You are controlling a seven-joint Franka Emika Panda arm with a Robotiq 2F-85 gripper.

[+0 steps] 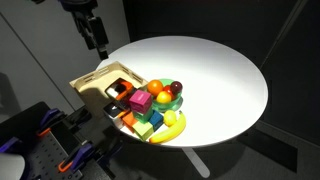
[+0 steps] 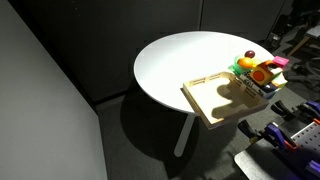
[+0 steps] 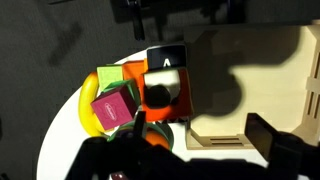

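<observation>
My gripper point(image 1: 98, 54) hangs above the far left side of the white table, over the wooden tray point(image 1: 88, 84). In the wrist view its fingers point(image 3: 262, 136) stand wide apart, so it is open and holds nothing. The tray point(image 3: 236, 140) looks empty on its bare floor. Beside it, blocks are stacked: a magenta box point(image 3: 115, 107), a green block point(image 3: 109, 74), and a dark block with a letter A point(image 3: 167, 56). An orange piece with a round dark opening point(image 2: 262, 74) rests among them. A yellow banana point(image 1: 169, 129) lies at the near edge.
A green plate point(image 1: 178, 103) holds several round fruits, including an orange point(image 1: 155, 87) and a dark red one point(image 1: 176, 87). A blue block point(image 1: 156, 117) and a yellow lemon-like fruit point(image 1: 170, 117) lie close by. The table's far and right side point(image 1: 225, 75) is clear.
</observation>
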